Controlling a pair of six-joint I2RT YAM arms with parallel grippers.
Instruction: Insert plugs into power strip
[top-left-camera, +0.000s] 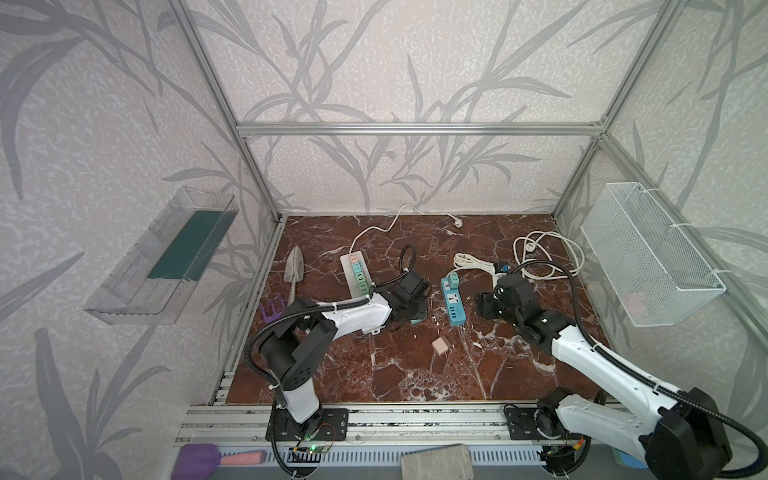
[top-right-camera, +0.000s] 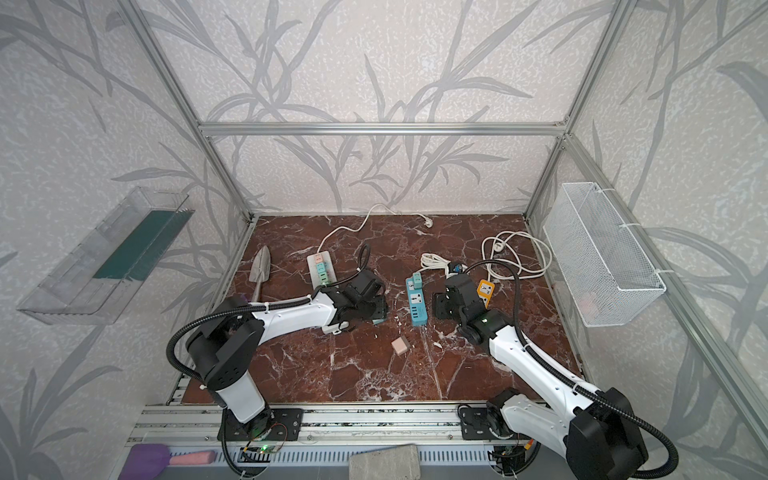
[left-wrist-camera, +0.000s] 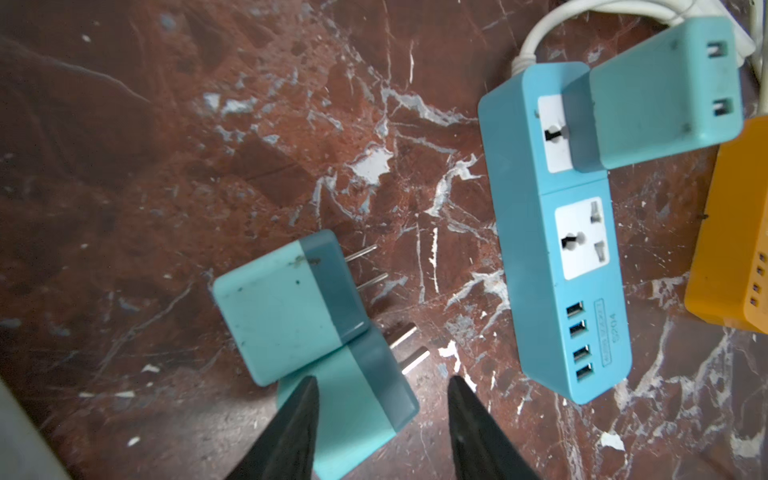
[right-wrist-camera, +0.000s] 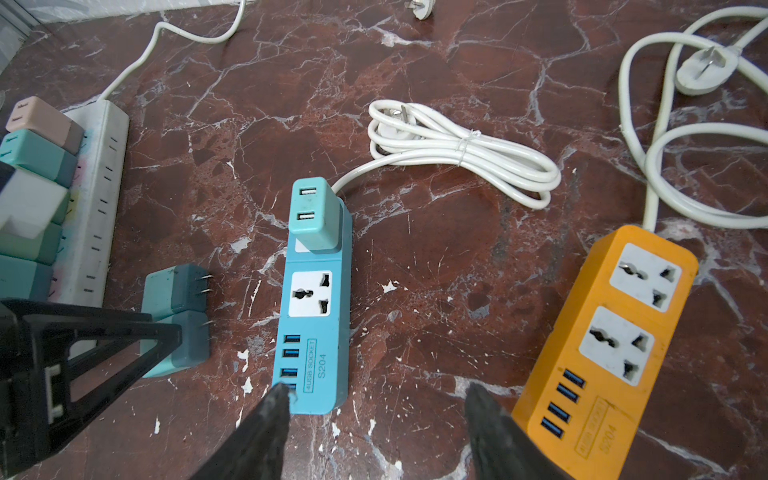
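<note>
A blue power strip (right-wrist-camera: 314, 340) (left-wrist-camera: 544, 240) lies mid-table with a teal plug (right-wrist-camera: 316, 212) seated in its far socket; the near socket is free. Left of it, two teal plugs (left-wrist-camera: 280, 304) (left-wrist-camera: 352, 408) lie side by side, pins toward the strip. My left gripper is open just over the nearer plug, nothing visibly held. My right gripper hangs open above the table right of the blue strip, between it and an orange strip (right-wrist-camera: 600, 336).
A white strip (right-wrist-camera: 100, 184) with several plugs lies at the left, near a trowel (top-right-camera: 261, 268). A small beige block (top-left-camera: 440, 345) lies near the front. Coiled cables (right-wrist-camera: 472, 160) lie behind. Baskets hang on both side walls.
</note>
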